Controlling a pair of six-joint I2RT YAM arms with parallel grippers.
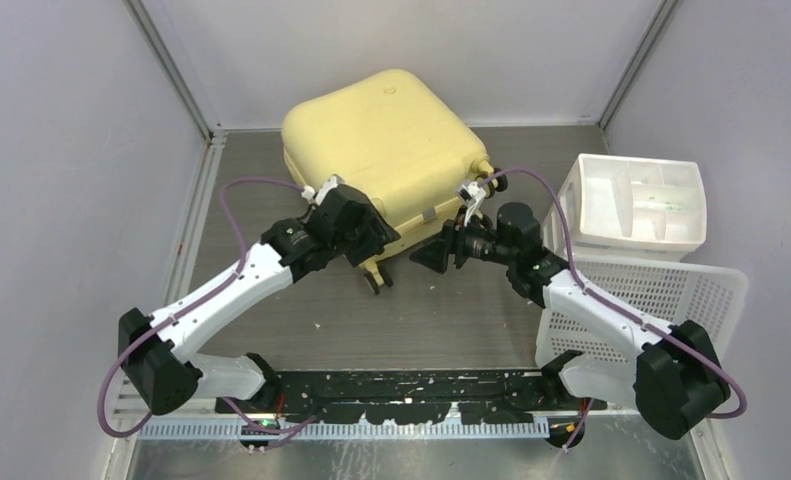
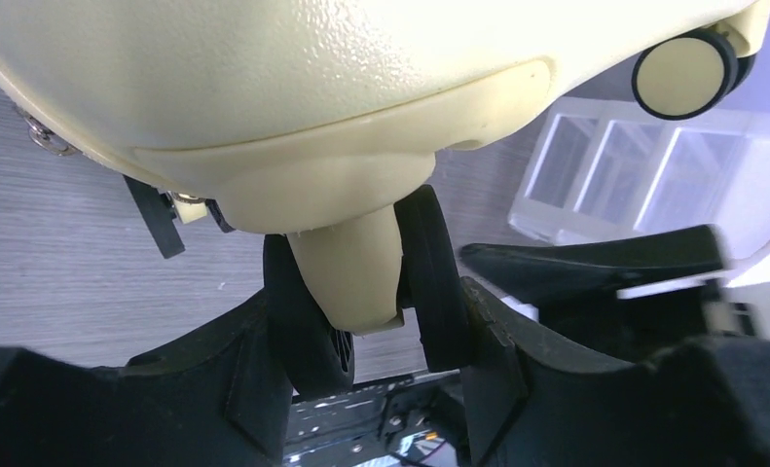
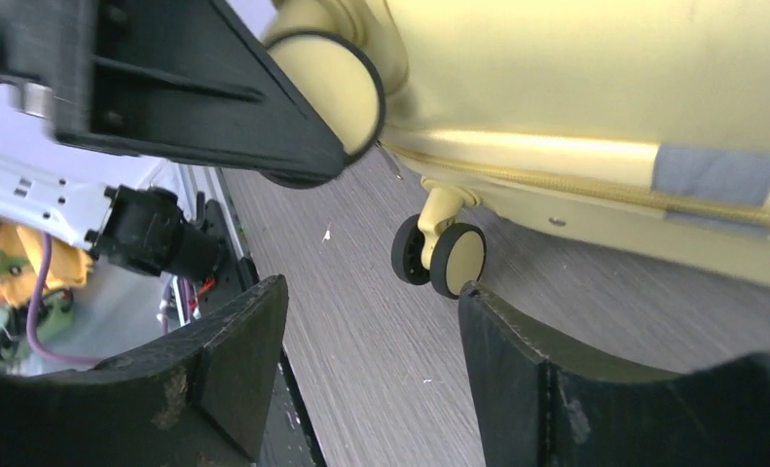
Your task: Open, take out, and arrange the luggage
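Observation:
The pale yellow suitcase [image 1: 381, 140] lies tilted on the grey floor. My left gripper [image 1: 371, 235] is shut on a cream fitting [image 2: 344, 272] at its near left corner; a wheel [image 2: 680, 78] shows at another corner. My right gripper [image 1: 446, 245] stands open, below and beside the suitcase's right end, nothing between its fingers. In the right wrist view a twin wheel [image 3: 463, 261] hangs under the zipped edge, beyond the fingertips.
A white compartment box [image 1: 641, 200] stands at the right, with a perforated white basket [image 1: 701, 310] in front of it. Walls close in the left, back and right. The floor before the suitcase is clear.

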